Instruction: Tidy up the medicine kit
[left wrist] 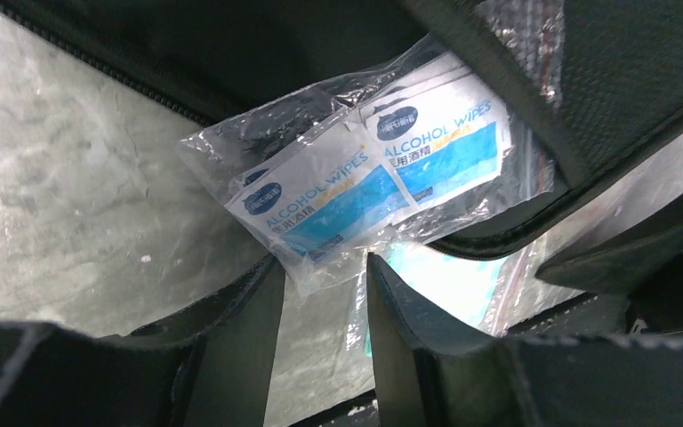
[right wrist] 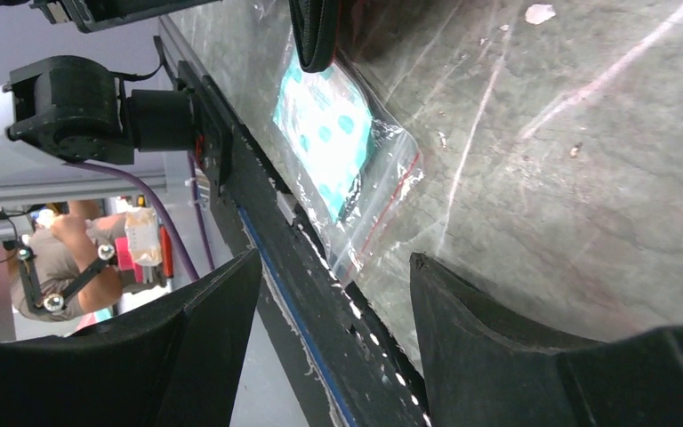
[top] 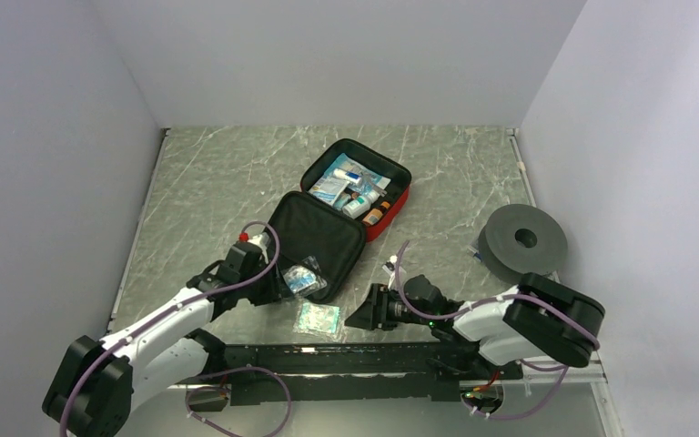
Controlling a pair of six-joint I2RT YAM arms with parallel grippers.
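Note:
A clear bag of alcohol wipes (left wrist: pixel 391 160) lies at the corner of the black case lid (top: pixel 314 232); a black band crosses over its far end. My left gripper is open at the bag's near corner, and that corner shows between the fingertips without being clamped. A second clear bag with pale green contents (top: pixel 319 318) lies flat on the table in front of the lid. To the right of that bag, my right gripper stands open and empty. The open case (top: pixel 403 196) holds a white bottle (top: pixel 357 207), a brown bottle (top: pixel 376 214) and several packets.
A large grey roll (top: pixel 510 246) stands at the right of the table. The dark front rail (top: pixel 355 360) runs close in front of the green bag. Bare table (top: pixel 205 182) stretches at the left and far side.

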